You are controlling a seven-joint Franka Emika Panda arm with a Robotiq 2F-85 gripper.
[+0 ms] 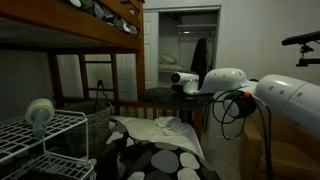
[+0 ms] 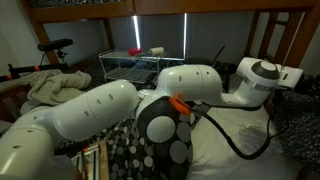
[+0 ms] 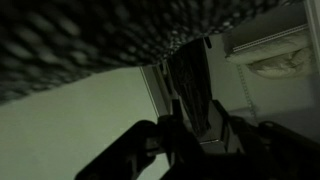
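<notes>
In exterior view 1 my gripper (image 1: 178,89) hangs over the far end of the bed, beside a dark cloth-like bundle (image 1: 160,98). The wrist view shows dark, light-speckled fabric (image 3: 90,40) close across its top. My gripper has its dark fingers apart in that view, with a gap between them and nothing clearly held there. Whether the fabric touches the fingers cannot be made out. Exterior view 2 shows the white arm (image 2: 180,85) reaching across the bed; the fingertips are hard to see there.
Black bedding with grey circles (image 1: 160,160) covers the near bed. A wire rack (image 1: 50,130) and a woven basket (image 1: 88,125) stand at left. Wooden bed rails (image 1: 140,112) line the far end. A brown armchair (image 1: 292,150) sits at right, beneath the arm.
</notes>
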